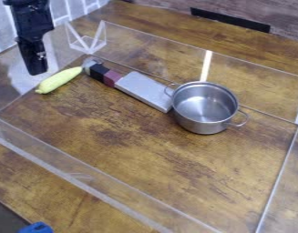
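Observation:
My black gripper (36, 67) is at the upper left of the camera view, above and just left of a yellow, elongated object like a corn cob (58, 80), which lies on the wooden surface. The gripper looks shut, and I see nothing held in it. A steel pot (205, 107) with two handles stands right of centre. Between the yellow object and the pot lies a flat implement (141, 89) with a grey body and a dark red and black end.
Clear plastic walls border the wooden work area (163, 173). Its front half is bare. A blue object (35, 227) shows at the lower left corner, outside the walls.

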